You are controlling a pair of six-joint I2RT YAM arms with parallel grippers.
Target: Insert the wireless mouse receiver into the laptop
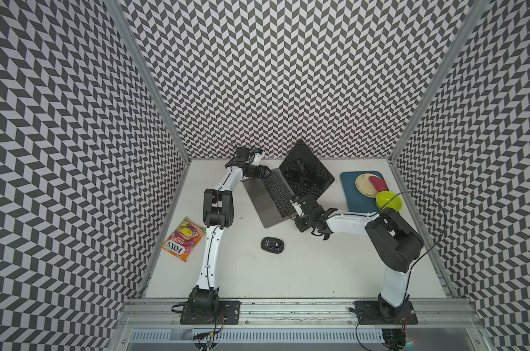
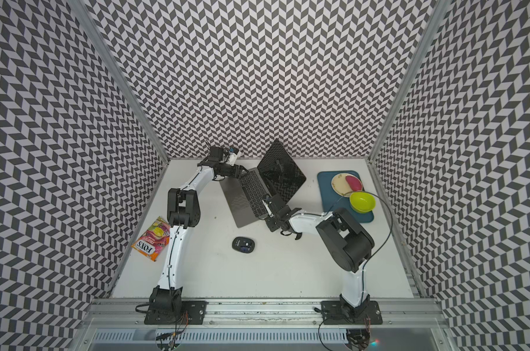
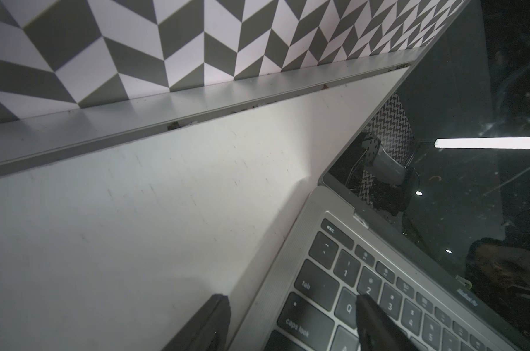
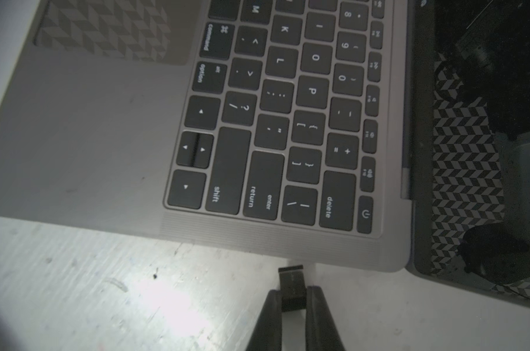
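Observation:
The laptop (image 4: pixel 288 234) lies unfolded on the table, keyboard facing up. In the right wrist view a small black receiver (image 4: pixel 292 286) is pinched in the fingertips of my right gripper. It sits close beside the laptop's side edge by the delete key; whether its front end touches a port cannot be told, since the ports are hidden from above. At the laptop's other side, my left gripper has its fingers (image 3: pixel 211 324) spread apart over the edge near caps lock, with nothing seen held between them. A black mouse (image 1: pixel 272 245) rests in front of the laptop.
An orange candy bag (image 1: pixel 183 238) lies at the left. On the right is a blue mat (image 1: pixel 352 201) with a plate (image 1: pixel 365 185) and a green bowl (image 1: pixel 389 201). Bare table surrounds the mouse. The raised laptop screen (image 1: pixel 305 172) stands near the back wall.

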